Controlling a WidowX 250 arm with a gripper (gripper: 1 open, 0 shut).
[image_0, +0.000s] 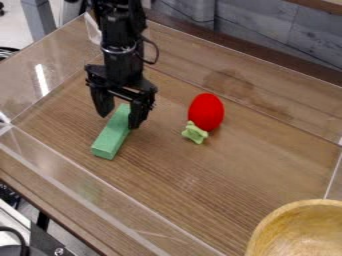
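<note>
My black gripper hangs over the upper end of a green bar, which lies on the wooden table left of centre. Its fingers stand apart, one at either side near that end; whether they touch the bar is unclear. A red oval object and a small light-green piece lie to the right.
A yellow bowl sits at the bottom right corner. The table is clear across its middle right and upper part. Its left edge runs down the lower left, with cables beside it.
</note>
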